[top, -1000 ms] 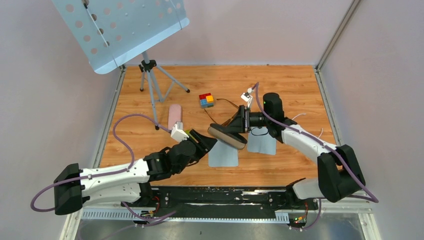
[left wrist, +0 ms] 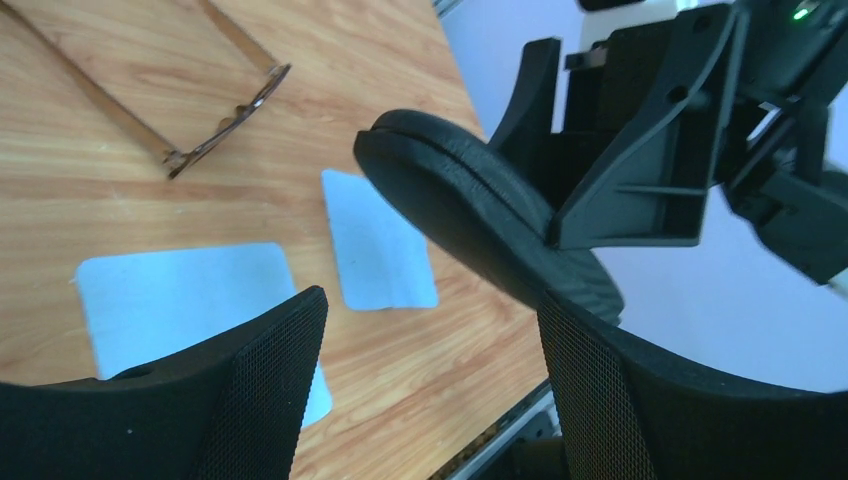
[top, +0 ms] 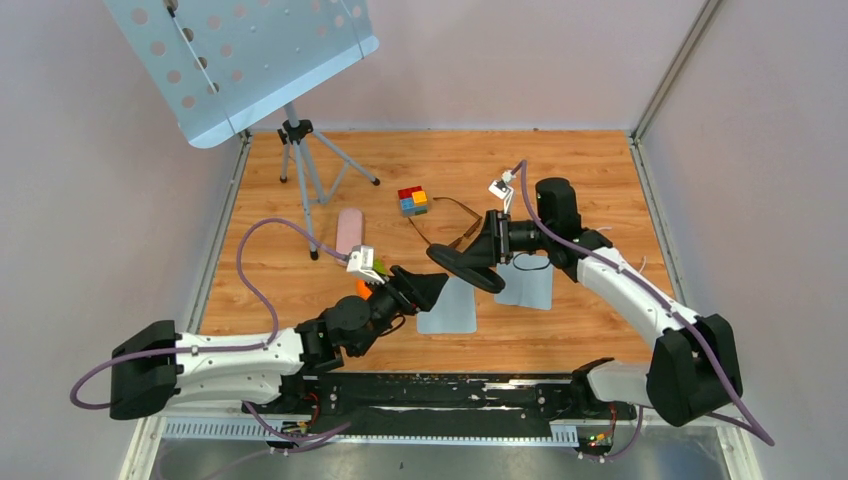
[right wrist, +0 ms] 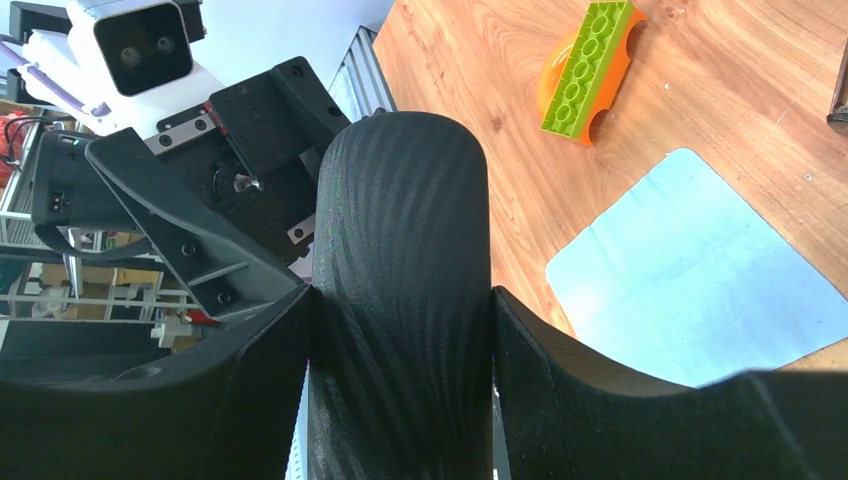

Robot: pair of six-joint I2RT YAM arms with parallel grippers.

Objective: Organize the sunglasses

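Observation:
A black ribbed glasses case (right wrist: 400, 220) is held above the table, with my right gripper shut on it. In the top view the case (top: 468, 271) is tilted, and it looks closed. My left gripper is partly open close to the case's near end, nothing between its fingers. One left finger (left wrist: 600, 390) overlaps that end in the left wrist view; whether they touch cannot be told. Brown-framed sunglasses (left wrist: 225, 125) lie unfolded on the table behind the case, temples pointing away.
Two pale blue cloths, a left one (top: 447, 312) and a right one (top: 530, 290), lie flat below the grippers. Left of them are a pink case (top: 350, 230) and an orange-green block (right wrist: 590, 70). A colourful cube (top: 412, 200) and a tripod (top: 305, 175) stand farther back.
My left gripper moved a little to the right. The case's tan face, visible a second ago, has turned out of the top view; the right arm shifted slightly right.

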